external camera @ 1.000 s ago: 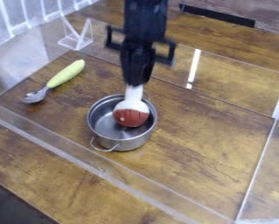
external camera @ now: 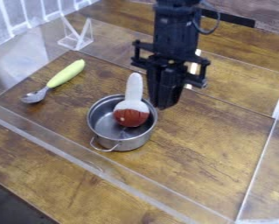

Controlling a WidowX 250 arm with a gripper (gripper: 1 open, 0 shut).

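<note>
A small steel pot (external camera: 108,137) with a wire handle stands on the wooden table. A brush-like utensil (external camera: 133,111) with a white handle and a red-brown head rests in it, its handle leaning up toward the back. My black gripper (external camera: 166,92) hangs above and to the right of the pot, apart from the utensil; it appears shut, with nothing seen between its fingers. A spoon (external camera: 66,74) with a pale green handle lies at the left.
Clear plastic walls (external camera: 200,199) border the work area. A clear plastic bracket (external camera: 75,35) is at the back left. The wooden table (external camera: 212,140) is bare to the right of the pot.
My gripper moved from over the utensil to a little to the right of the pot. The pot, utensil and spoon look unmoved.
</note>
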